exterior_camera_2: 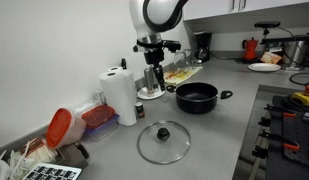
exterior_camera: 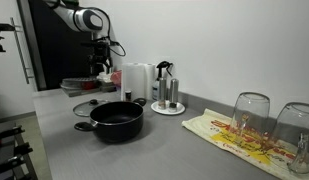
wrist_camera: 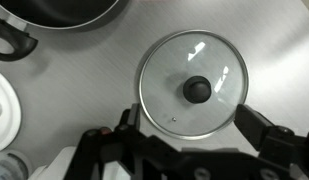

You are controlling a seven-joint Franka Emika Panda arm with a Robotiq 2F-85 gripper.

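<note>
My gripper is open and empty, its two fingers standing apart at the lower part of the wrist view. Ahead of them lies a round glass lid [wrist_camera: 169, 98] with a metal rim and a black knob [wrist_camera: 197, 89]. From exterior view 2 the lid [exterior_camera_2: 179, 150] rests flat on the grey counter, beside a black two-handled pot [exterior_camera_2: 197, 105]. The pot [exterior_camera: 117, 124] looks empty and uncovered. In exterior view 1 the gripper [exterior_camera: 101, 72] hangs in the air, well above the counter, toward the lid's side of the pot.
A paper towel roll [exterior_camera_2: 120, 98] and a plate with shakers [exterior_camera: 168, 107] stand along the wall. Two upturned glasses [exterior_camera: 250, 112] sit on a patterned towel [exterior_camera: 212, 124]. Red-lidded food containers and white plastic cutlery [exterior_camera_2: 34, 160] crowd the far end. Counter before the pot is clear.
</note>
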